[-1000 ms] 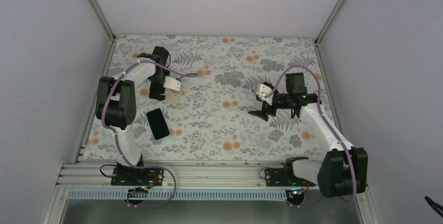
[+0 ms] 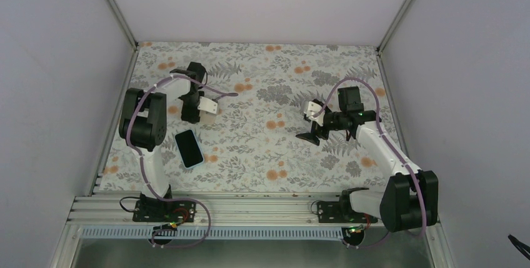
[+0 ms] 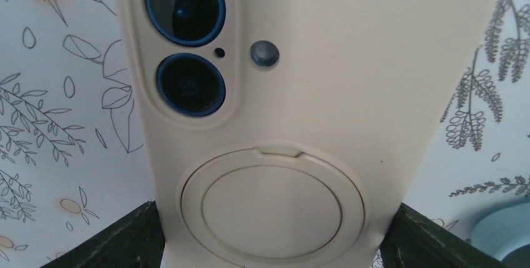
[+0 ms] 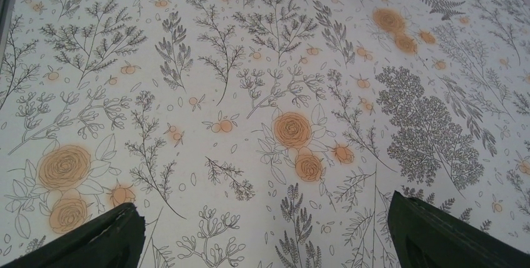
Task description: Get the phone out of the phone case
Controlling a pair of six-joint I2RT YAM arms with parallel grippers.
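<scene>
A cream phone case [image 3: 375, 49] with a round ring on its back fills the left wrist view, blue-rimmed camera lenses of the phone [image 3: 185, 5] showing through its cutout. It is held tilted up off the cloth by my left gripper at the left of the top view, partly covered by the left arm. My left gripper holds the case, one finger pressing on each long edge. At the right of the table, my right gripper stands open over bare cloth, nothing between its fingers.
A dark-faced slab with a pale blue rim [image 2: 189, 148] lies just in front of the left gripper; part of its blue edge [image 3: 503, 233] shows in the left wrist view. The patterned tabletop [image 2: 269, 93] is clear between the arms.
Over the last second the left gripper has shifted slightly right and toward the front of the table. The right arm has barely moved, and the blue-rimmed slab has stayed put.
</scene>
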